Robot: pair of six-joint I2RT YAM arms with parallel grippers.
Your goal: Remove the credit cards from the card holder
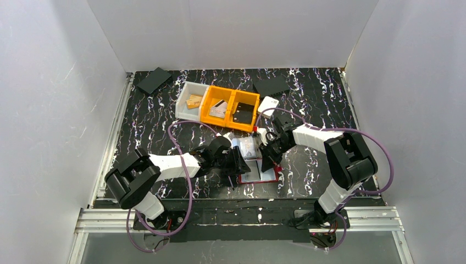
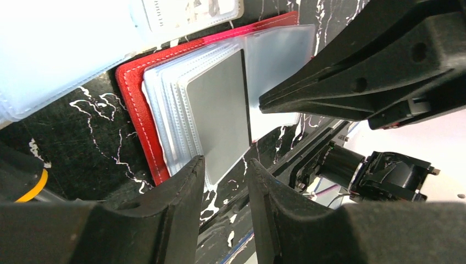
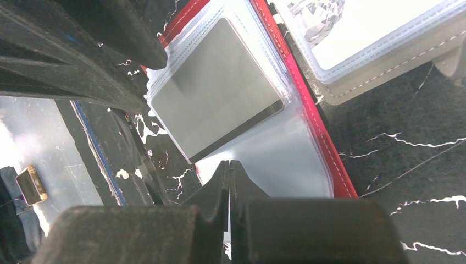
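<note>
The red card holder (image 2: 140, 110) lies open at the front middle, with clear sleeves (image 3: 264, 148) and a grey card (image 2: 217, 115) in one. My left gripper is low at the holder's near end beside that card, fingertips a little apart; what is between them is hard to see. My right gripper is shut on the clear sleeve at the holder's other half. In the top view both grippers hide parts of the holder.
A second holder (image 1: 247, 147) lies just behind. Farther back are a white bin (image 1: 187, 110) and orange bins (image 1: 231, 121) containing cards, a white object (image 1: 268, 105) and dark slabs (image 1: 154, 81). White walls enclose the table.
</note>
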